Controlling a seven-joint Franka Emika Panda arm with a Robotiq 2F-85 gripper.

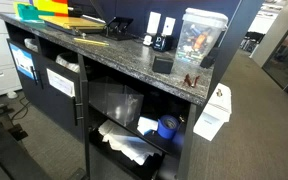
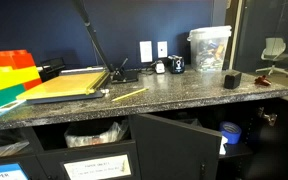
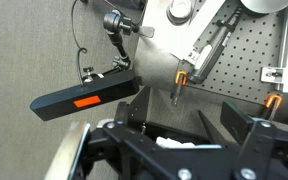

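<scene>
In the wrist view my gripper stands open, with its dark fingers well apart and nothing visible held between them. Below and between the fingers is a dark opening with something white [image 3: 174,143] in it. Neither exterior view shows the gripper. A speckled counter [image 1: 124,58] runs above black cabinets, one of them open. Inside it are a clear bag or bin [image 1: 114,100], white paper or plastic [image 1: 132,146] and a blue round item [image 1: 168,126]. On the counter sit a small black box [image 2: 232,79] and a reddish-brown item [image 2: 262,81].
A clear tub [image 2: 209,48] stands at the counter's back; a yellow board [image 2: 69,87] and coloured blocks [image 2: 9,75] are at its left. An open cabinet door [image 2: 172,148] juts forward. Tools, including a dark one [image 3: 216,48], lie on a perforated surface.
</scene>
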